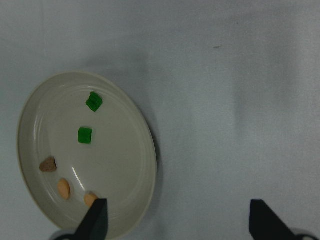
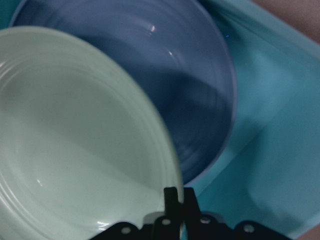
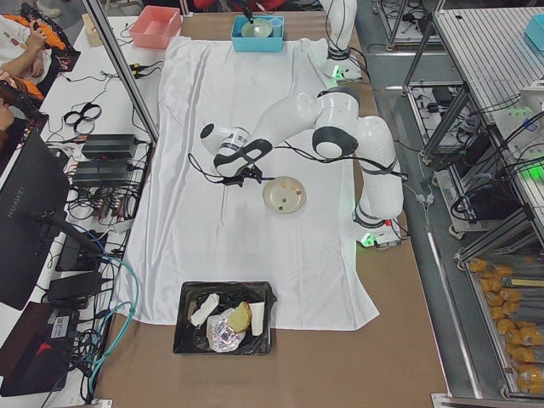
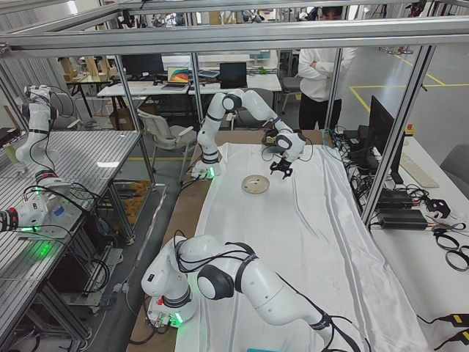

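A beige plate (image 3: 284, 195) lies on the white cloth, holding green pieces (image 1: 85, 135) and small brown pieces (image 1: 63, 188). My left gripper stands open just above and beside it, nothing between its fingers. At the far end, my right gripper is shut on the rim of a pale green plate (image 2: 70, 130) over a blue bin (image 3: 238, 44). A blue dish (image 2: 190, 125) lies in that bin beneath the green plate.
A black tray (image 3: 183, 336) with wrapped items stands at the near end. A pink bin (image 3: 157, 24) sits at the far left. Much of the white cloth (image 3: 212, 255) is clear.
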